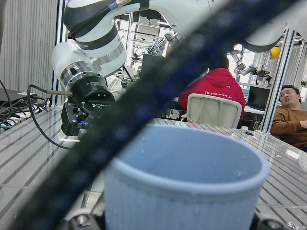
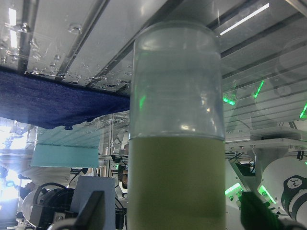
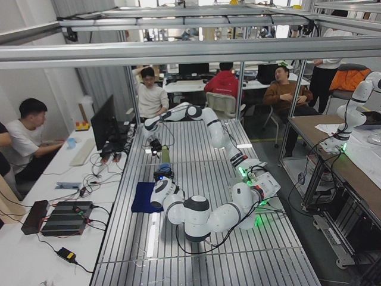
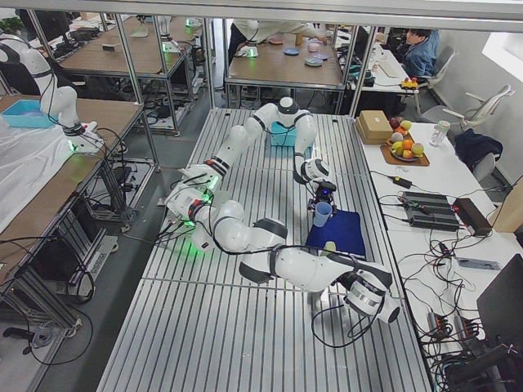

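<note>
A light-blue cup (image 4: pixel 322 214) (image 1: pixel 187 191) is held up by my left gripper (image 3: pixel 164 176), near the blue cloth (image 3: pixel 144 196) (image 4: pixel 343 231). A clear bottle (image 2: pixel 177 182), its upper part pale green, stands on the slatted table (image 4: pixel 237 343) near the cup, also in the camera left view as a green shape (image 3: pixel 165 155). My right gripper is open around the bottle's near side, fingers apart at either side; whether they touch it is unclear. A dark blurred strap crosses the left wrist view.
A turquoise bin (image 4: pixel 279 137), a cardboard box (image 4: pixel 373 126) and fruit (image 4: pixel 406 148) are at the far end in the camera right view. Cables and black boxes (image 3: pixel 65 218) fill the side desk. The slatted table's near part is clear.
</note>
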